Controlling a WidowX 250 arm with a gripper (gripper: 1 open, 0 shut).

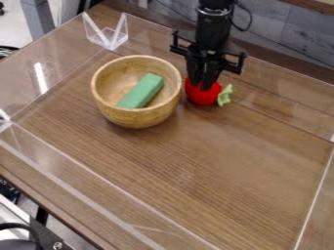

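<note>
My black gripper (202, 76) reaches down from the top centre, its fingertips at the top of a red object with a green tip (202, 94), like a strawberry or pepper toy. Whether the fingers hold it is unclear. To the left, a wooden bowl (117, 71) holds a green block (140, 91).
A clear plastic holder (107, 34) stands at the back left. The right and front of the wooden table (196, 186) are bare. Dark cables show at the lower left edge.
</note>
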